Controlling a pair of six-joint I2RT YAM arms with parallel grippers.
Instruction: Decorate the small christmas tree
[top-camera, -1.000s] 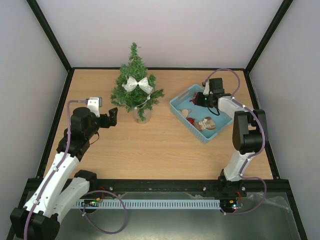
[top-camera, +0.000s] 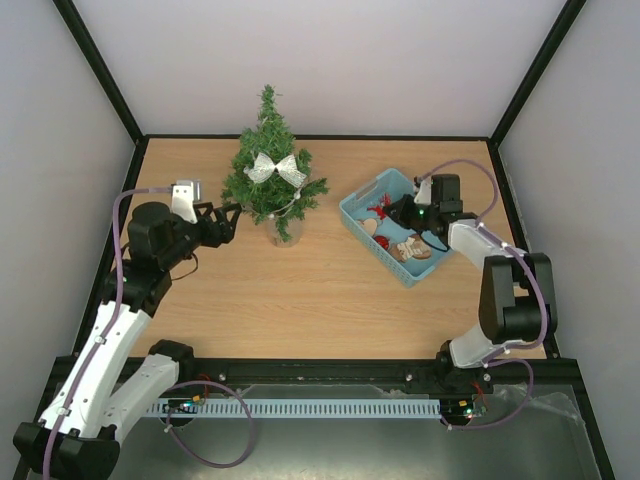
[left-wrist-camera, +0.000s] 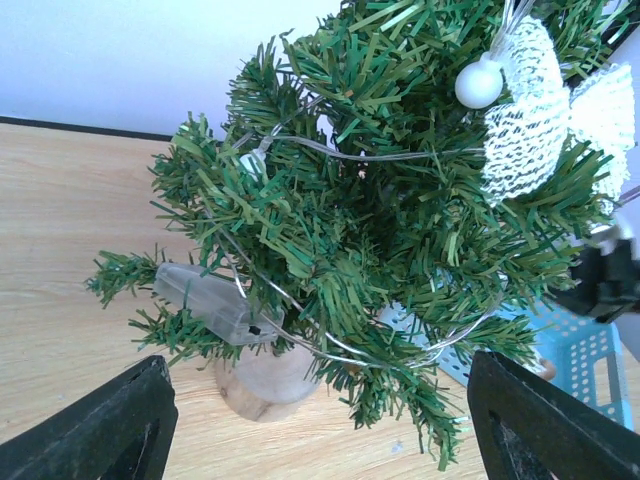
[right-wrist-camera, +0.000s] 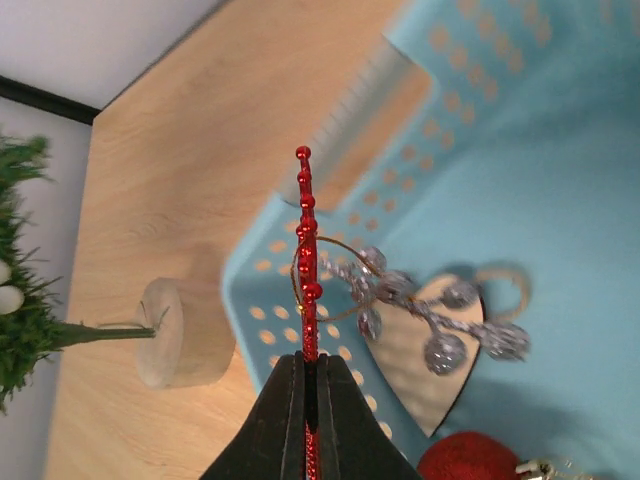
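The small Christmas tree stands at the back, a white bow on its front and a silver-grey strand looped round its branches. In the left wrist view, green branches fill the space beyond my left gripper, whose fingers are apart with nothing gripped between them. My right gripper is over the blue basket. Its fingers are shut on a thin red beaded ornament, which sticks up from the tips. A brown loop shows by the beads; where it attaches I cannot tell.
Inside the basket lie a silver-berry ornament, a pale wooden piece and a red bauble. A pale trunk base supports the tree. The table's front middle is bare.
My left gripper has tilted and spread its fingers beside the tree, moving slightly right. Over the basket, the right gripper has shifted toward the front and up, and a little left. The tree stands still.
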